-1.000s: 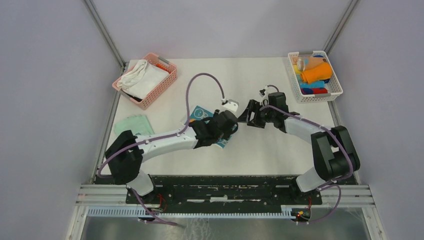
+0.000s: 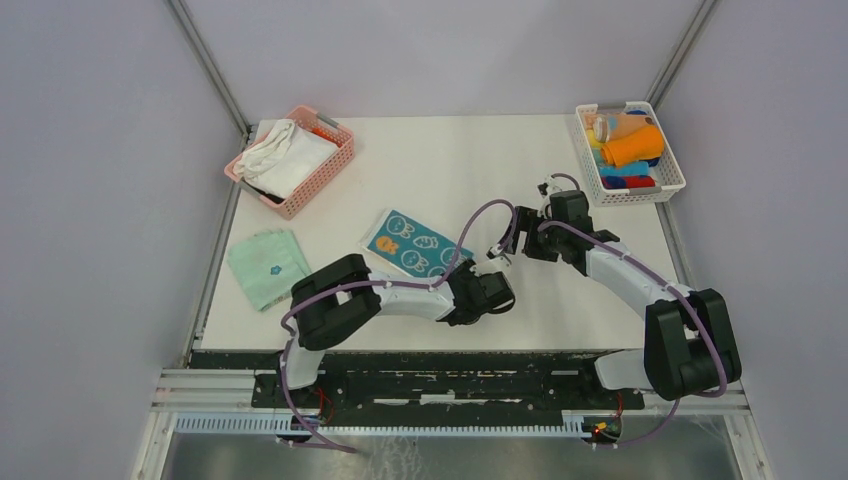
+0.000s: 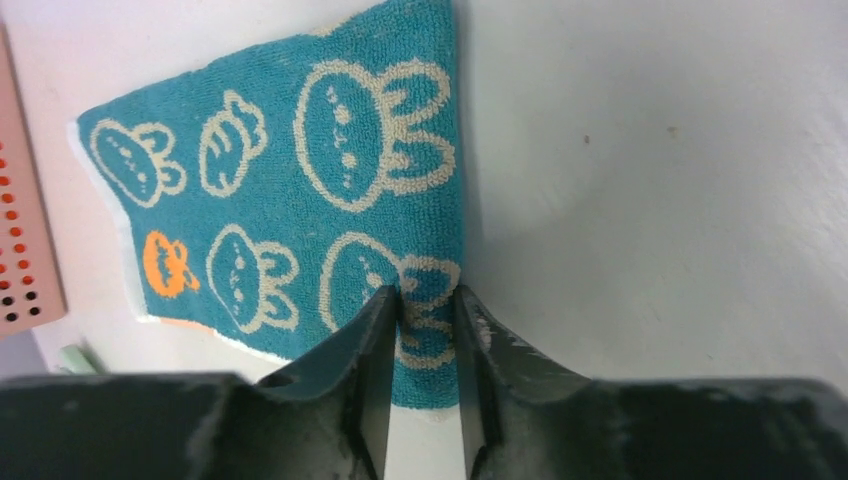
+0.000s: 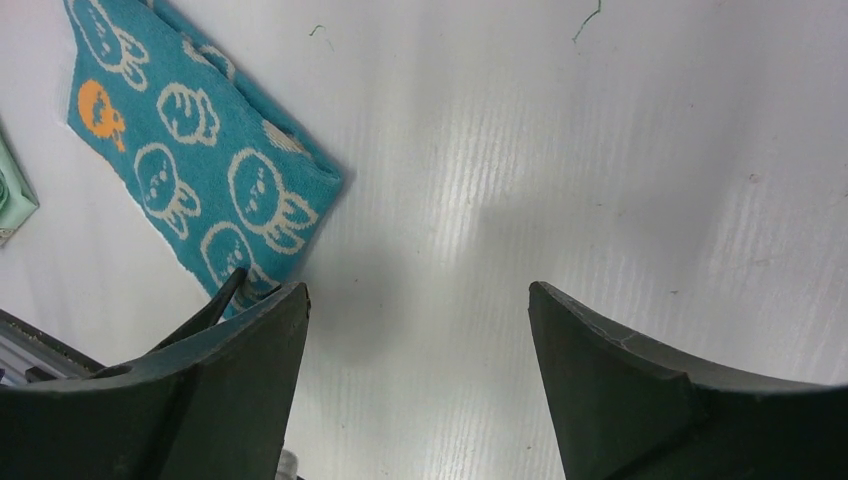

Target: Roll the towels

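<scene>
A teal towel with white bunny prints [image 2: 410, 240] lies on the table, its right edge folded into a narrow strip in the left wrist view [image 3: 340, 160]. My left gripper is down at that folded edge, its fingertips close on either side of it near the lower end; whether it pinches the cloth I cannot tell. My right gripper stands open over bare table right of the towel, nothing between its fingers. A folded mint towel [image 2: 268, 268] lies at the left.
A pink basket with white cloths [image 2: 335, 165] sits back left, a white basket with colourful rolled towels [image 2: 670, 185] back right. The middle back and right front of the table are clear.
My left gripper has come down and toward the front right, onto the towel's right end. My right gripper has shifted right and slightly toward the front.
</scene>
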